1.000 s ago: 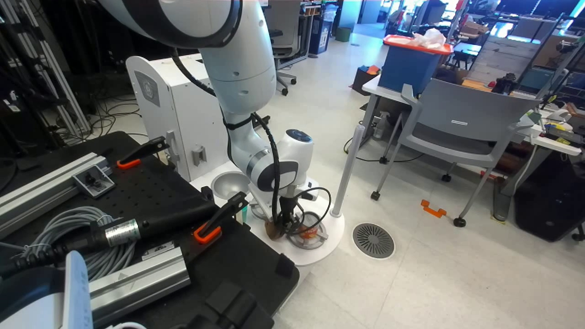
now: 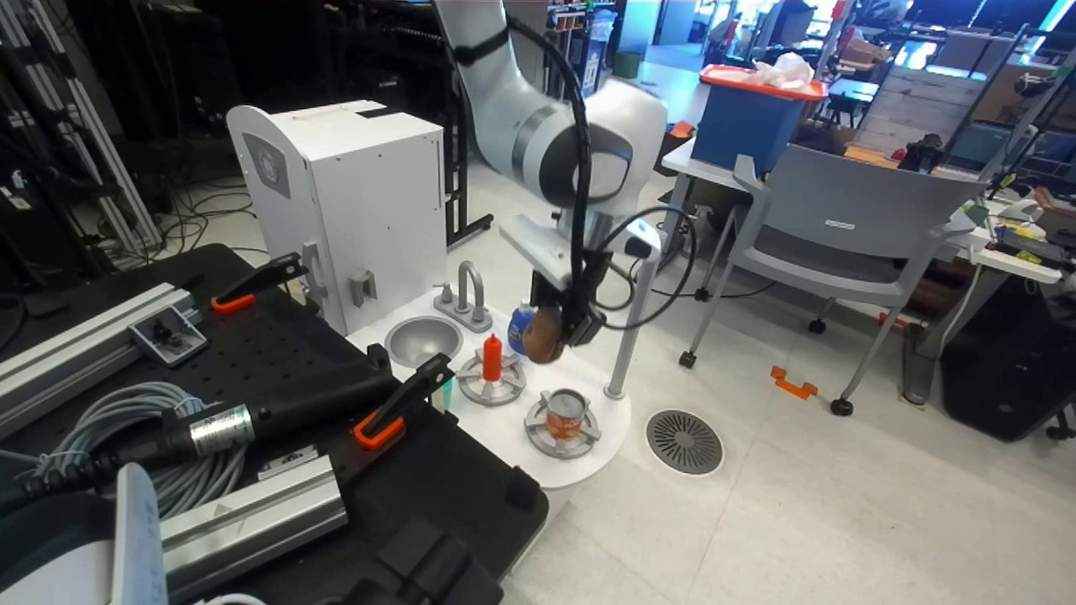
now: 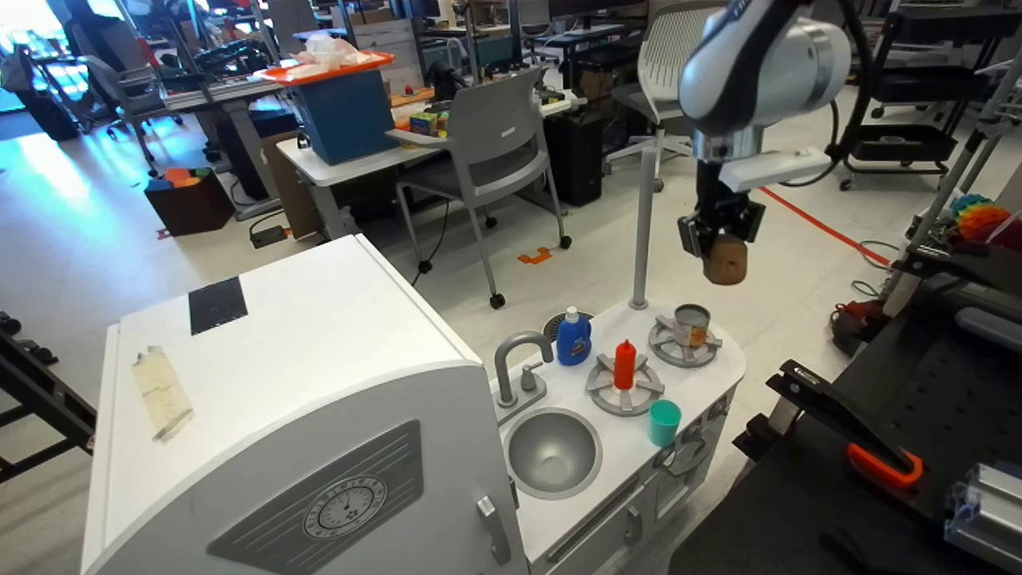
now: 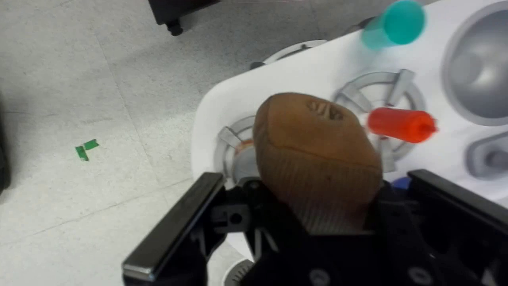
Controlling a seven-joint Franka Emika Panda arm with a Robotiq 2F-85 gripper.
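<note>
A brown, rounded block-like object (image 4: 316,152) with a ribbed lower part is held between the fingers of my gripper (image 3: 720,244), which is shut on it. In exterior view 1 the brown object (image 2: 542,334) hangs in the air, well clear of the white counter (image 2: 474,434). Below stands an open can with an orange label (image 3: 691,326) on the right burner (image 3: 685,346). The wrist view shows the brown object covering part of that can (image 4: 246,164). A red bottle (image 3: 624,365) stands upright on the other burner (image 3: 623,398).
A blue bottle (image 3: 574,337) and a teal cup (image 3: 663,422) stand on the counter, near the sink (image 3: 553,454) and faucet (image 3: 517,364). A grey post (image 3: 643,230) rises at the counter's back edge. The white cabinet (image 2: 353,192) borders the sink side.
My gripper has risen from low over the counter beside the can, carrying the brown object up. The can and red bottle are now in plain sight in exterior view 1.
</note>
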